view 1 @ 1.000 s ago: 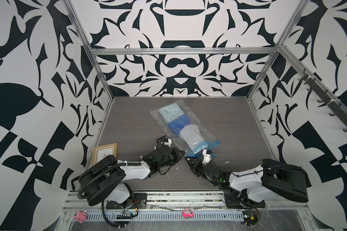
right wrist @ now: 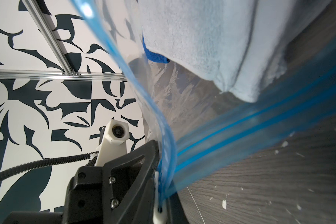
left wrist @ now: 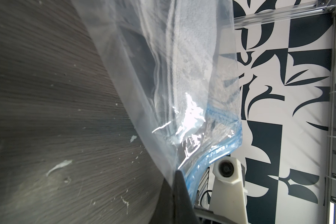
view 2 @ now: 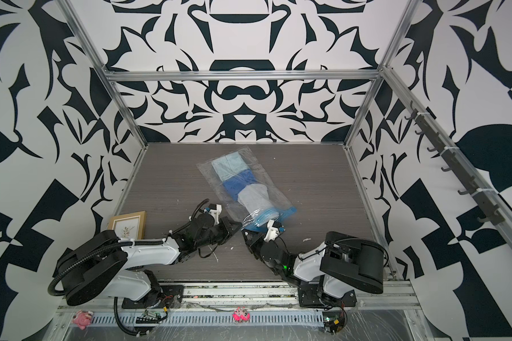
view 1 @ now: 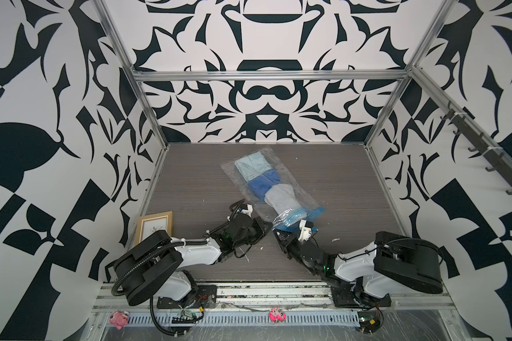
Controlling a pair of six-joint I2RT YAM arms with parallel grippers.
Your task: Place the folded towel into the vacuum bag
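Observation:
The clear vacuum bag (view 1: 298, 196) lies slantwise on the table, its blue zip edge (right wrist: 227, 140) towards me. Inside it are a pale blue towel (view 1: 253, 166) at the far end, a blue towel (view 1: 264, 183) in the middle and a white folded towel (view 1: 282, 199) nearest the mouth. In the right wrist view the mouth gapes, with the white towel's end (right wrist: 227, 48) inside it. My left gripper is shut on the bag's left corner. My right gripper is shut on the blue rim of the mouth; its tips are partly covered by film.
A framed picture (view 1: 154, 225) lies at the table's left edge, beside the left arm. Bare table (view 1: 347, 176) extends to the right of the bag and to its left. A hook rail (view 1: 486, 149) runs along the right wall.
The right arm's elbow has shifted a little inward to the left. Near its gripper the bag's mouth has bunched and shows brighter glints. The left arm and the towels look unmoved.

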